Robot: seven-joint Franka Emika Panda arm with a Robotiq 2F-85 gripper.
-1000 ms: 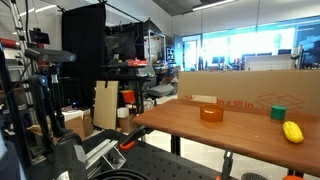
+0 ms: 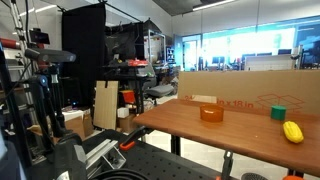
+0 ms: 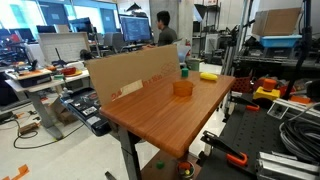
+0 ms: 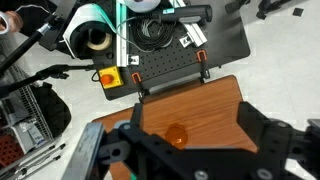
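An orange bowl point(image 2: 211, 113) stands on the brown wooden table point(image 2: 180, 121), a little left of the table's middle. Toward the far right lie a green cup-like object point(image 2: 278, 112) and a yellow oblong object point(image 2: 293, 131). Exterior view 2 shows the same bowl point(image 3: 182, 89), with the green item point(image 3: 184, 72) and the yellow one point(image 3: 208, 76) beyond it. In the wrist view my gripper is open, its dark fingers wide apart. Far below, the bowl point(image 4: 176, 134) appears in the gap, and nothing is held.
A cardboard panel point(image 2: 240, 88) stands upright along the table's back edge. Beside the table, a black platform point(image 4: 165, 66) carries cables, a tape roll point(image 4: 99, 38) and a yellow-and-red switch box point(image 4: 109, 77). Most of the tabletop is clear.
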